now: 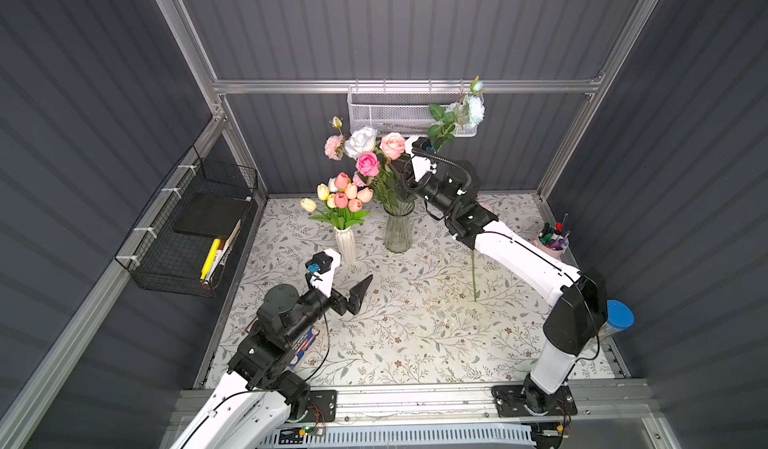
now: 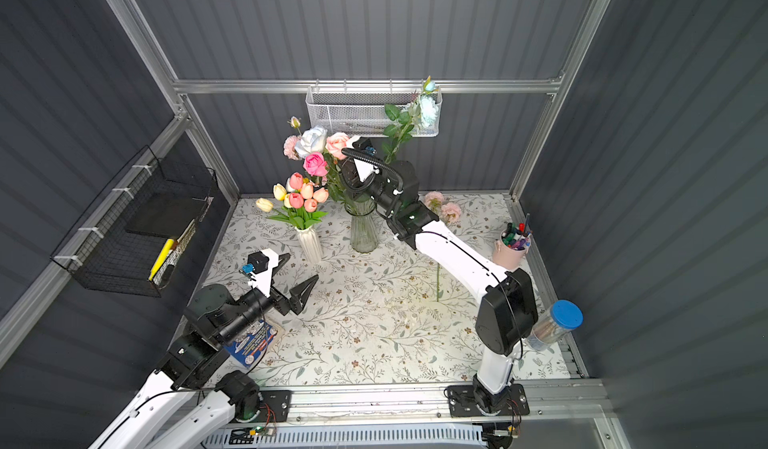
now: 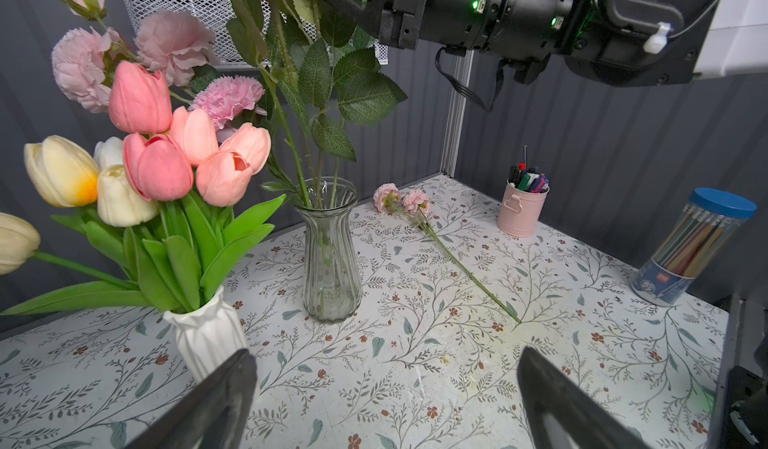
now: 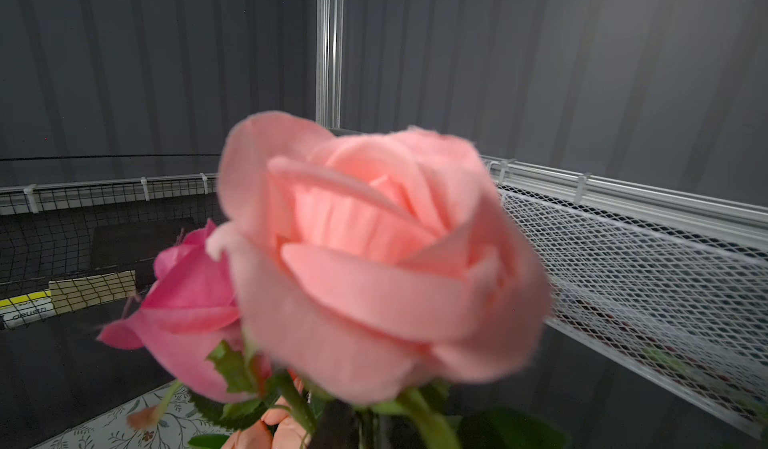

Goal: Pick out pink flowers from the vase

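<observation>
The glass vase (image 1: 398, 231) stands upright at the back centre, with stems inside. Above it are a light pink rose (image 4: 384, 265), a hot pink rose (image 4: 188, 313) and pink carnations (image 3: 228, 98). My right gripper (image 1: 400, 169) is shut among the stems, close below the light pink rose, which hides its fingertips in the right wrist view; whether a stem is between them I cannot see. On the table, right of the vase, lies a pink carnation stem (image 3: 464, 269). My left gripper is open and empty, low at front left.
A white vase (image 3: 209, 333) of tulips stands left of the glass vase. A pale blue flower (image 1: 473, 109) leans right. Behind is a white mesh basket (image 2: 336, 117). A pen cup (image 3: 520, 210) and pencil jar (image 3: 688, 249) stand at right. The table's front middle is clear.
</observation>
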